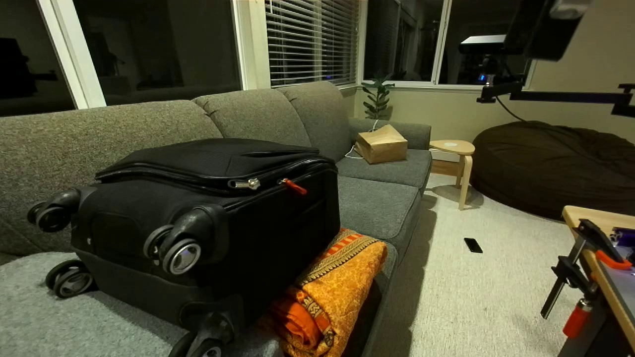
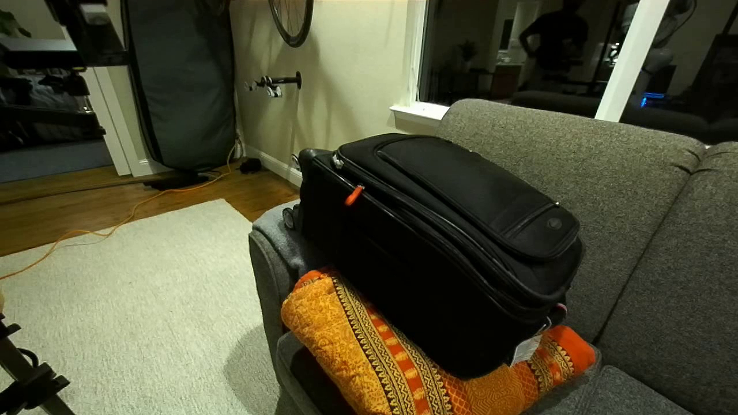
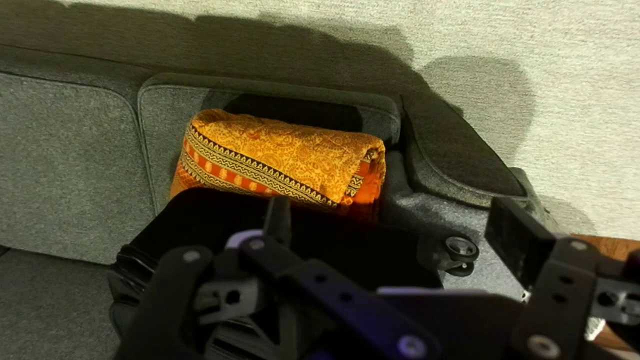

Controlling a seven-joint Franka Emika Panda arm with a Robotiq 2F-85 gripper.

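Note:
A black suitcase [image 1: 274,226] lies on its side on the grey sofa, wheels toward the armrest. Its zipper has an orange-red pull [image 2: 354,195]. Beneath one edge of it, a folded orange patterned cloth [image 2: 360,346] rests on the seat, and the suitcase covers part of that cloth. In the wrist view my gripper is open, its two fingers wide apart, with the suitcase and the cloth [image 3: 282,150] seen below. Nothing shows held between the fingers. Neither exterior view shows the fingertips clearly.
A brown paper bag [image 1: 382,145] sits at the sofa's far end, near a small wooden stool [image 1: 455,147]. On the pale carpet lies a dark phone-like object [image 1: 473,245]. A clamp [image 1: 586,256] grips the table edge at right. Carpet beside the sofa is mostly clear.

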